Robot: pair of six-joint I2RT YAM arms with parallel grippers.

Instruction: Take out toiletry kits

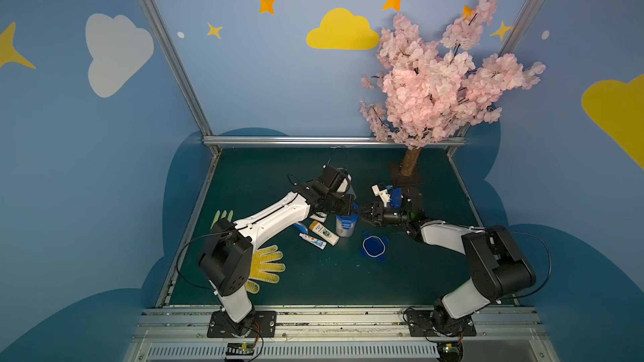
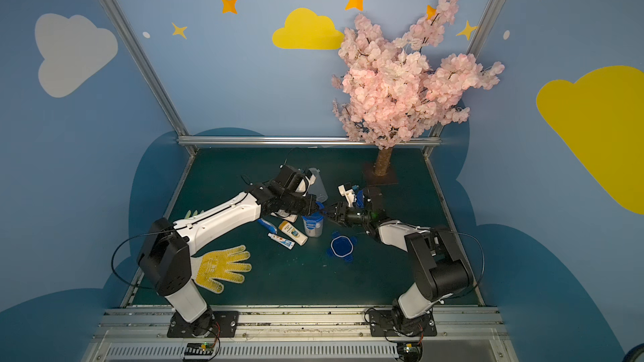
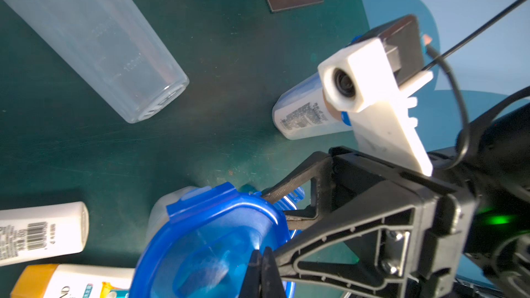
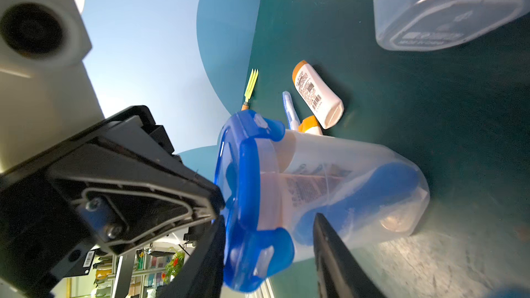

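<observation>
A clear container (image 1: 345,227) with a blue top (image 3: 223,209) stands upright between my arms, and a blue item (image 4: 353,201) shows through its wall. My left gripper is shut at the top, with nothing seen between its fingertips. Opposite it, my right gripper is open, its fingers on either side of the blue rim. Whether they touch it I cannot tell. To the left lie a toothpaste tube (image 1: 312,240), a yellow-capped bottle (image 1: 324,232), a blue item (image 1: 300,227) and a white bottle (image 3: 44,231).
A loose blue lid (image 1: 373,246) lies on the table at front right. Behind, an empty clear container (image 2: 317,184) lies on its side and a blue-and-white bottle (image 3: 309,107) stands. A yellow glove (image 2: 221,266) lies at front left. The pink tree (image 1: 429,80) rises at back right; the front middle is clear.
</observation>
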